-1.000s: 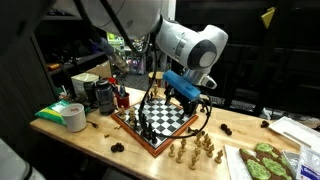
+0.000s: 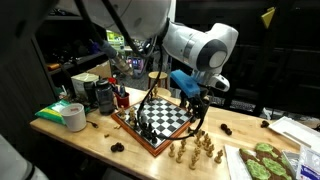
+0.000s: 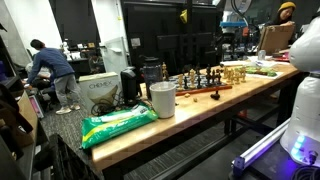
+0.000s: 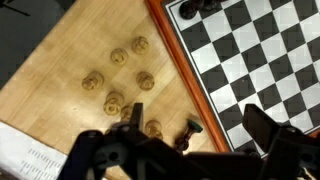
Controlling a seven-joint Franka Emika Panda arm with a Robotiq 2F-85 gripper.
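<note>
My gripper is open in the wrist view, its black fingers (image 4: 262, 124) wide apart with nothing held. It hangs above the wooden edge of the chessboard (image 4: 245, 72). Between the fingers in that view a dark chess piece (image 4: 187, 135) shows on the table beside the board's edge. Several light chess pieces (image 4: 114, 103) stand on the bare table to the left. In exterior view 1 the gripper (image 2: 195, 107) is over the board's right side, near the light pieces (image 2: 197, 146). Dark pieces (image 2: 148, 131) cluster at the board's near-left side.
A white mug (image 2: 74, 117), dark jars (image 2: 104, 97) and a red container (image 2: 122, 97) stand left of the board. At the right lie a green-and-brown mat (image 2: 265, 165) and a white tray (image 2: 296, 132). Bare tabletop shows in front of the board.
Over the last second the arm and gripper have moved right in exterior view 1, from above the board toward its right edge. The pieces show no clear movement.
</note>
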